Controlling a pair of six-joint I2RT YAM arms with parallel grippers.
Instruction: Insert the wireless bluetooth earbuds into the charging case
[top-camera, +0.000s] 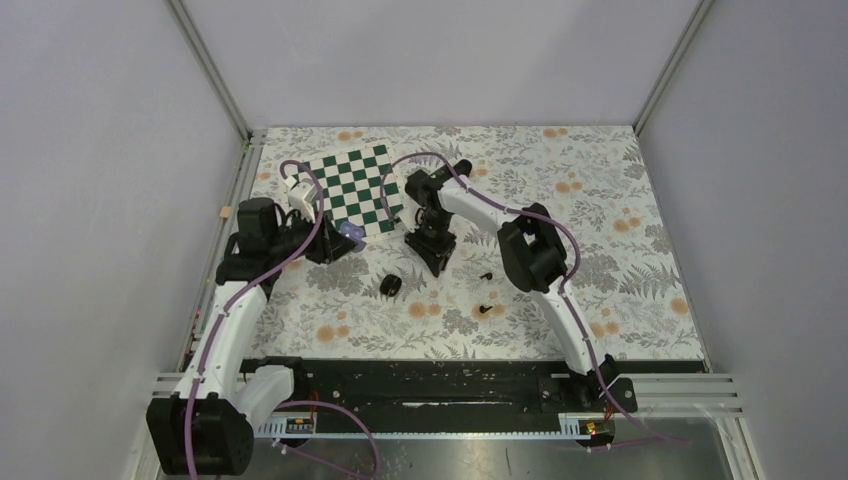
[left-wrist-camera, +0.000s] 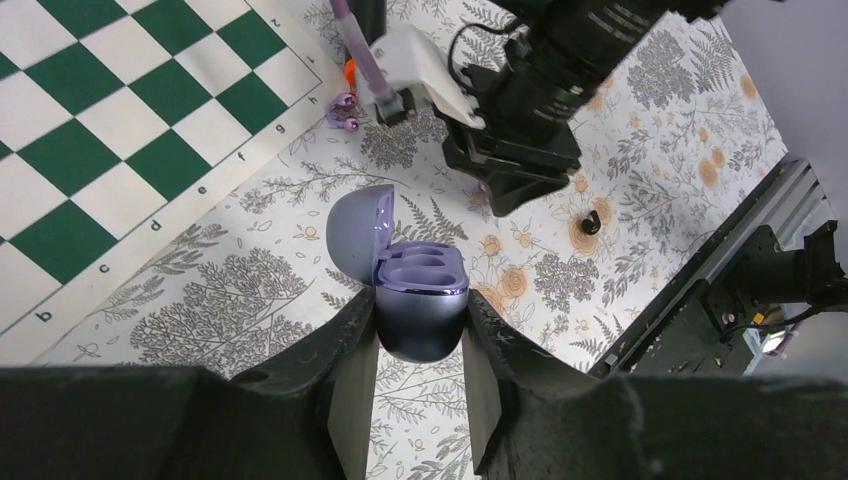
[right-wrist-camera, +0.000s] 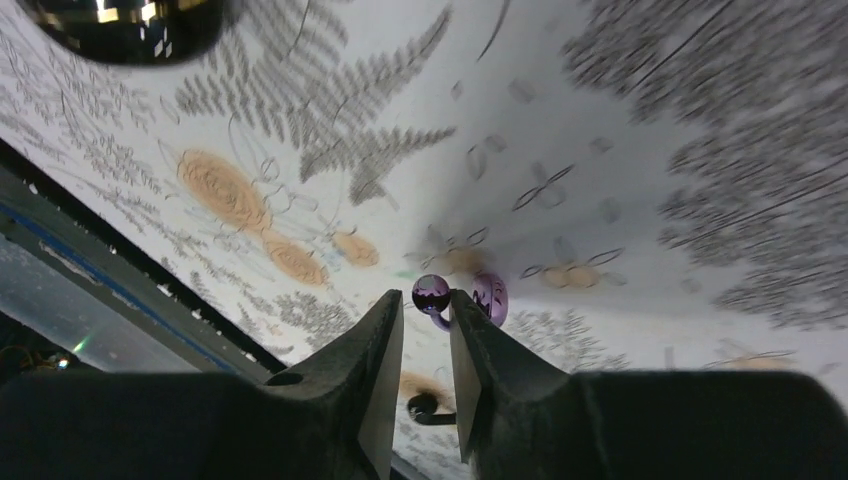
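Note:
My left gripper is shut on the purple charging case (left-wrist-camera: 420, 300), whose lid stands up with the slots showing, held above the table left of centre. My right gripper points down at the table, part open, with a purple earbud (right-wrist-camera: 488, 298) just beyond its fingertips; whether it touches is unclear. In the left wrist view another purple earbud (left-wrist-camera: 343, 112) lies near the checkered board. Small black earbuds (top-camera: 486, 308) lie on the table's front right.
A checkered board (top-camera: 350, 186) lies at back left. A black case (top-camera: 390, 285) sits front of centre. A dark object lies at the back, partly behind the right arm. The right side of the table is otherwise clear.

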